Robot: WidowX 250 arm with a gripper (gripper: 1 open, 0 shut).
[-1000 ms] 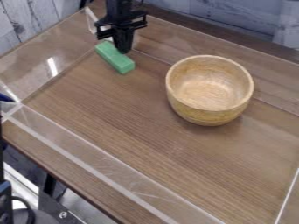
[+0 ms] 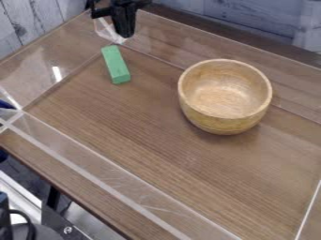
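A black gripper (image 2: 123, 26) hangs at the top, left of centre, above and behind a green block (image 2: 115, 64) that lies on the wooden table (image 2: 163, 178). The gripper is apart from the block and looks shut, with nothing visible held; its tips are small and dark. A large tan bowl (image 2: 224, 96) stands to the right of the block.
The front and middle of the table are clear. Pale walls border the table at the back and left. A dark object with cables sits at the lower left edge.
The gripper has moved up and back, away from the green block. The block now stands clear of it, lying slightly differently than one second ago.
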